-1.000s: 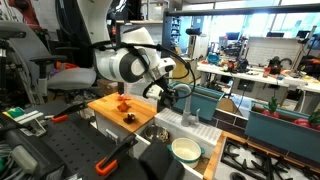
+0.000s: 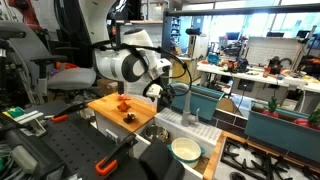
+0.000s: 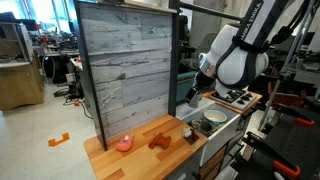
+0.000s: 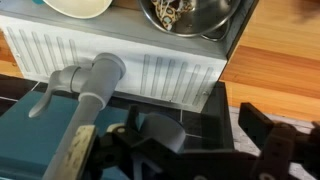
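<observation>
My gripper stands open in the wrist view, above the black strip behind the sink. A dark grey rounded object (image 4: 163,130) shows between and below the fingers; I cannot tell what it is or whether it touches them. Left of it rises the grey faucet (image 4: 108,70). The white sink divider (image 4: 150,65) lies beyond, with a metal pot (image 4: 205,18) and a pale bowl (image 4: 80,5) at the top edge. In exterior view 1 the arm (image 2: 135,65) reaches over the counter's back, near the faucet (image 2: 190,105).
Red-orange toy food (image 2: 123,103) and a brown item (image 2: 130,118) lie on the wooden counter (image 3: 125,165). A pale bowl (image 2: 186,150) sits in the sink. The stove (image 2: 250,162) stands to the right, and a teal back ledge (image 2: 280,130) runs behind.
The arm has shifted slightly to the right in exterior view 1. The counter items and the bowl look unmoved.
</observation>
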